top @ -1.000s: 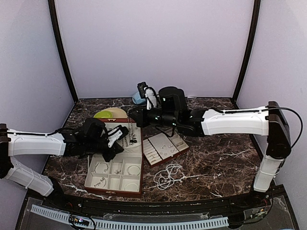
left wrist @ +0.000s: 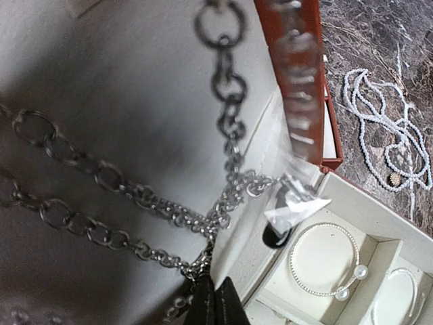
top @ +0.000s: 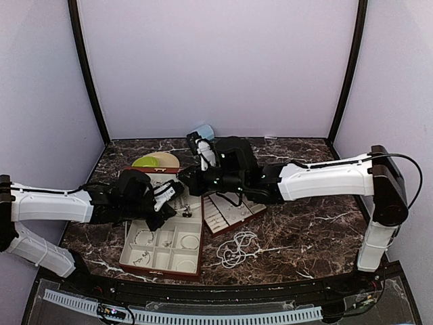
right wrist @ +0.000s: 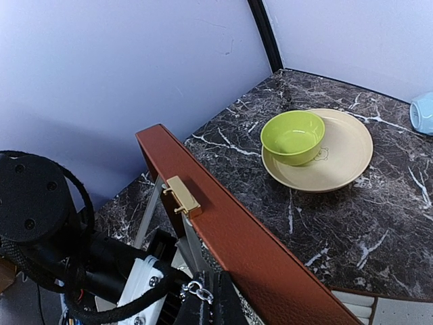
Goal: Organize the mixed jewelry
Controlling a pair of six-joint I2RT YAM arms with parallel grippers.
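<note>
The jewelry box (top: 160, 273) stands open, its pale lid raised behind the compartments. In the left wrist view, my left gripper is shut on the white edge of the lid's fabric pocket (left wrist: 233, 254). Silver chains (left wrist: 230, 115) hang close above its fingertips, and a dark pendant with a shiny silver piece (left wrist: 298, 205) is beside the pocket. My right gripper is shut near the lid's top edge (right wrist: 223, 223), with links of a silver chain (right wrist: 197, 291) at its fingertips. How the chain ends lie in the pocket is hard to tell.
A pearl bracelet (left wrist: 323, 261) lies in a box compartment. To the box's right sit a jewelry tray (top: 233, 208) and a tangled bead necklace (top: 237, 249). Behind it are a green bowl (right wrist: 293, 137) on a beige plate (right wrist: 352, 152) and a blue cup (top: 203, 132). The right-hand table is mostly clear.
My right gripper has come down and toward the front, closer to the left gripper, lowering the chain at the lid. The left arm stays almost where it was.
</note>
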